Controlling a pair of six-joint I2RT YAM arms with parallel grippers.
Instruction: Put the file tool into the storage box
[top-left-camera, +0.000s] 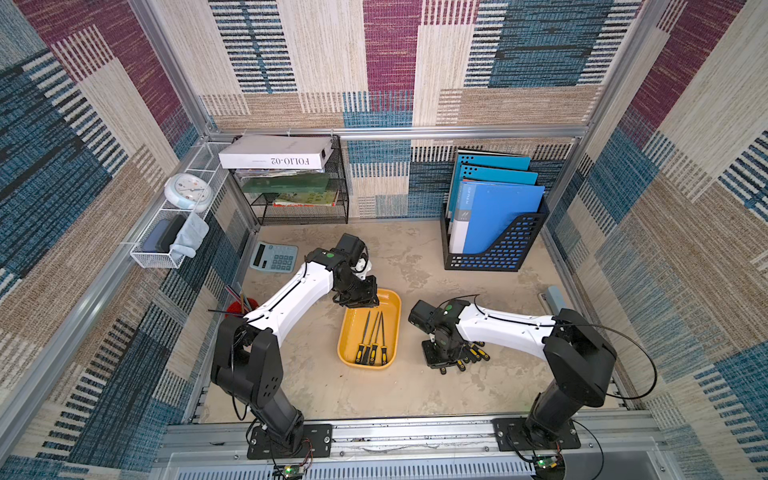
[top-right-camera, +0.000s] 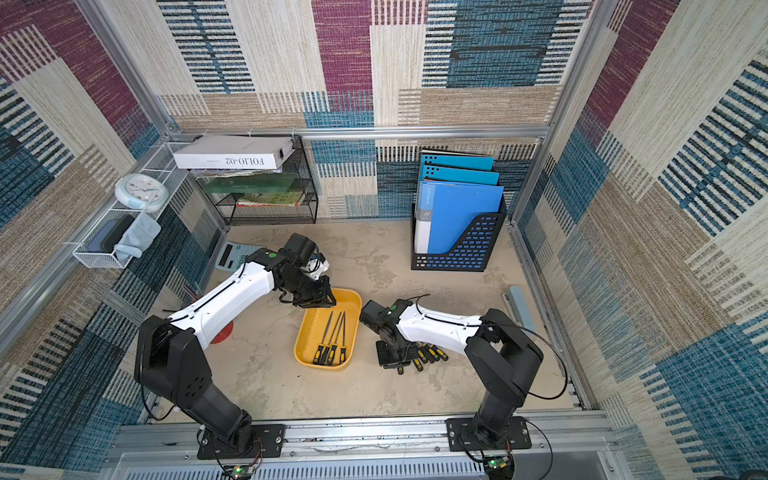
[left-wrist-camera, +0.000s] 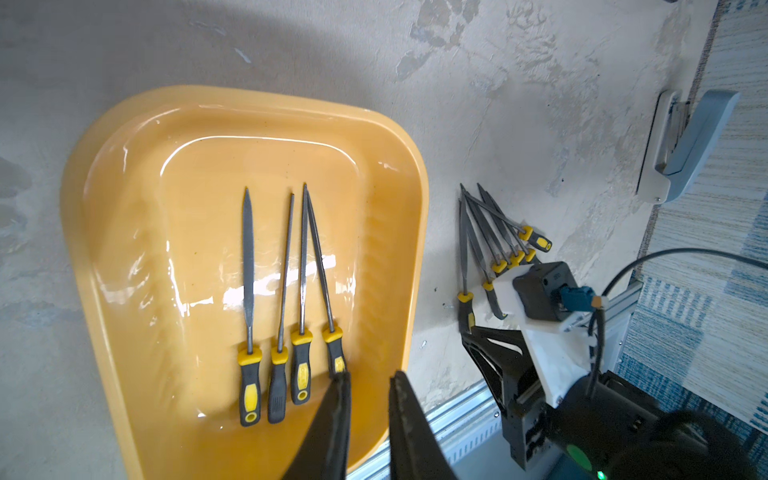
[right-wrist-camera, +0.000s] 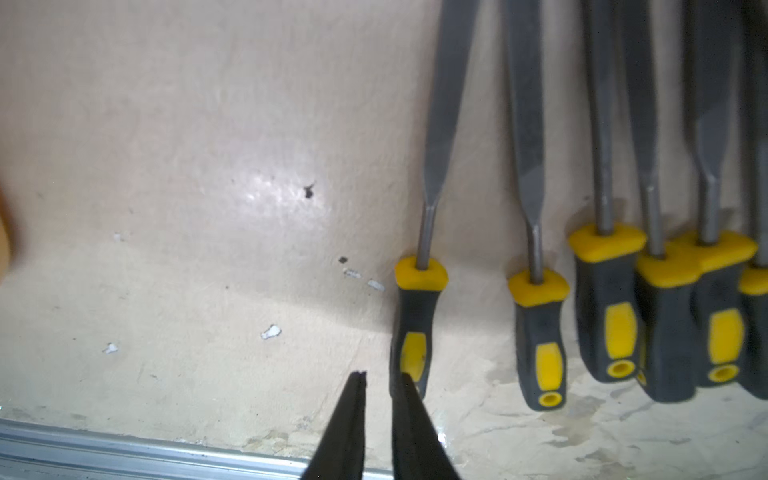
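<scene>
The storage box is a yellow tray (left-wrist-camera: 400, 232) at the middle of the table, with several files inside, such as a flat file (left-wrist-camera: 249, 264) at the left of the group. My left gripper is above the tray, its fingers parted with nothing between them. To the tray's right, more files with black-and-yellow handles lie fanned out on the table. In the right wrist view, the leftmost loose file (right-wrist-camera: 417, 320) lies a little apart from its neighbour (right-wrist-camera: 540, 344). My right gripper has its fingers parted; one fingertip overlaps the end of that leftmost handle in view.
A grey-blue stapler (left-wrist-camera: 694, 148) lies by the right wall. At the back right is a black file holder (top-left-camera: 488, 260) with blue folders; a wire shelf (top-left-camera: 344, 196) stands back left. A calculator (top-left-camera: 274, 257) lies at the left. Bare table separates tray and loose files.
</scene>
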